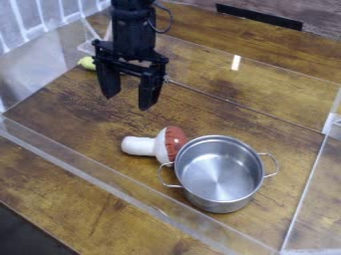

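My gripper hangs open over the upper left of the wooden surface, its dark fingers spread with nothing seen between them. A toy mushroom with a white stem and red cap lies on its side below it, beside a steel pot with two side handles. The pot looks empty. A pale yellow-green object lies behind my gripper at the upper left, partly hidden by it.
Clear low walls surround the work area. The wooden surface is free at the upper right and at the left of the mushroom.
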